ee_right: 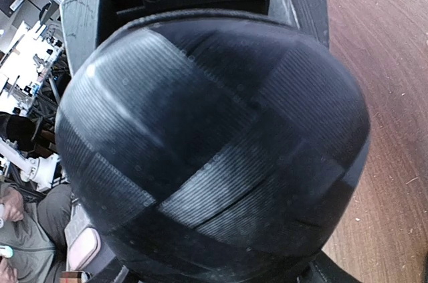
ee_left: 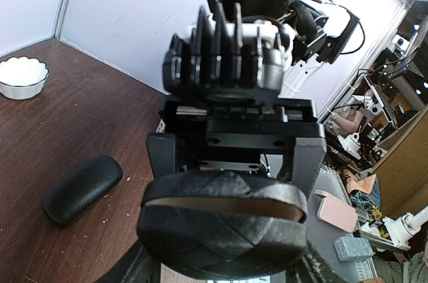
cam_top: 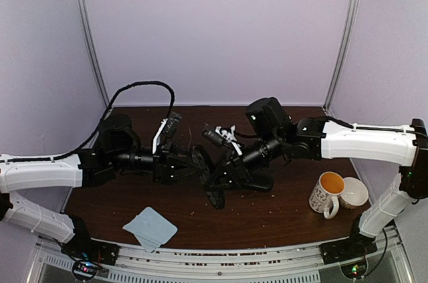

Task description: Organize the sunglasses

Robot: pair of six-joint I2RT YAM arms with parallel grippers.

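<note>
A black woven-textured case (cam_top: 208, 177) is held up between the two arms, over the middle of the table. Its narrow slit of tan lining (ee_left: 214, 207) faces the left wrist view. My left gripper (cam_top: 198, 168) is shut on it from the left. From the right, my right gripper (cam_top: 214, 185) reaches the same case with its fingers spread at either side; whether they press on it is hidden. The case (ee_right: 214, 142) fills most of the right wrist view. A second, smooth black glasses case (ee_left: 83, 189) lies closed on the table. No sunglasses are visible.
A light blue cloth (cam_top: 150, 229) lies near the front edge. To the right stand a patterned mug (cam_top: 324, 198) and a white bowl (cam_top: 354, 192). At the back right of the brown table (cam_top: 214, 117) stands a second white bowl.
</note>
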